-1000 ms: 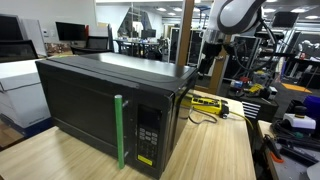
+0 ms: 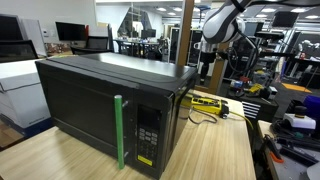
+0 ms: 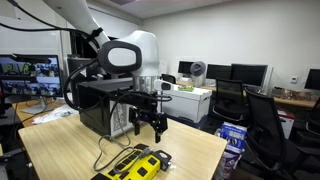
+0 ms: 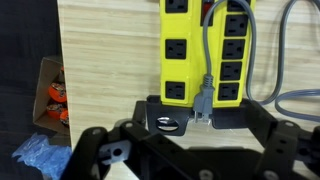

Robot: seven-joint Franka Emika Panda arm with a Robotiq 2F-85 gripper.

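Observation:
Yellow power strip (image 4: 190, 48) with black sockets lies on the wooden table, seen from above in the wrist view. Across its near end is a grey plug (image 4: 203, 100), its cable curling off to the right. My gripper is open above this end, with nothing held between its fingers. The plug shows in the gap between them, farther down. In exterior view 2, the gripper (image 3: 146, 122) hangs above the strip (image 3: 130, 166). The plug is not seated in a socket.
A black microwave (image 2: 110, 100) with a green handle (image 2: 119, 130) stands on the table beside the strip. A cardboard box (image 4: 47, 95) and blue plastic (image 4: 42, 155) are left of the table edge in the wrist view. Bare tabletop (image 2: 215, 150) lies in front.
The arm has shifted away from the exterior camera, and its links have changed pose above the strip. The strip and microwave have not moved.

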